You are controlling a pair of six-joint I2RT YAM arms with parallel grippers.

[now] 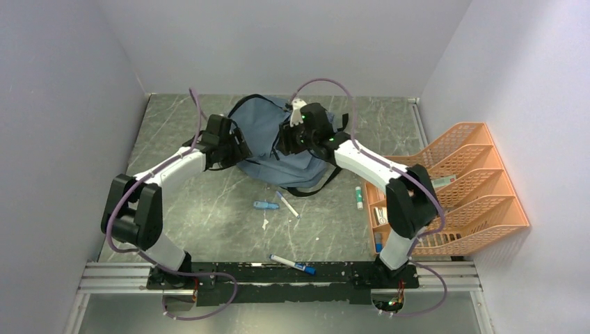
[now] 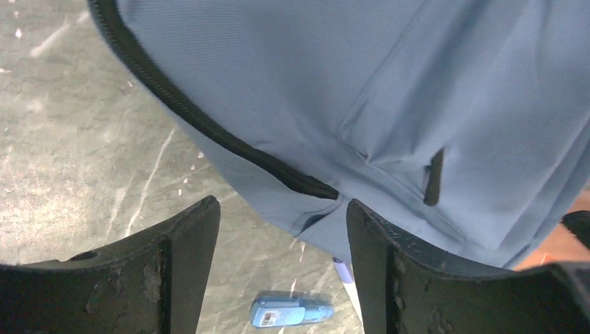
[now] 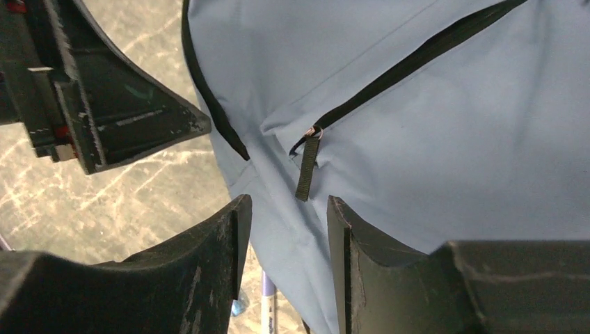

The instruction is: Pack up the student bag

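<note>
The blue-grey bag (image 1: pixel 261 132) lies flat on the grey marbled table, its black zips and a strap showing. At the bag's lower left edge, above the zip end, my left gripper is open with nothing between its fingers. My right gripper hovers over the middle of the bag, open, close to a black zip pull (image 3: pixel 307 169); nothing is held in it. In the right wrist view, part of the left gripper shows at the upper left. A light-blue item (image 1: pixel 266 205) and a white marker with a purple end (image 1: pixel 288 205) lie just below the bag.
An orange rack (image 1: pixel 480 240) with compartments stands at the right, holding small items. Beside it lies a green-and-white tube (image 1: pixel 359 197). A blue-capped marker (image 1: pixel 292 264) rests at the front edge. The left front of the table is clear.
</note>
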